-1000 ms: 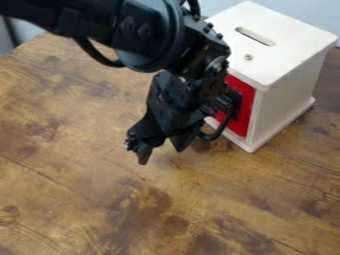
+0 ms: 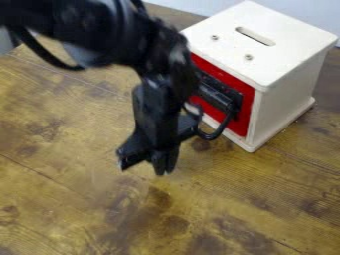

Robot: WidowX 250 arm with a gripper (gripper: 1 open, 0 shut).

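A black gripper points down low over the wooden table, left of a white box with a red front panel. It is blurred; its fingers look shut, with nothing visible between them. The arm comes from the upper left and covers part of the red panel. The box has a slot and small metal fittings on top.
The wooden tabletop is bare to the left and in front of the gripper. A pale wall or surface runs along the back.
The arm has shifted to the left, away from the box, uncovering more of the box's top and red front. The gripper now hangs a little farther left and lower in the view.
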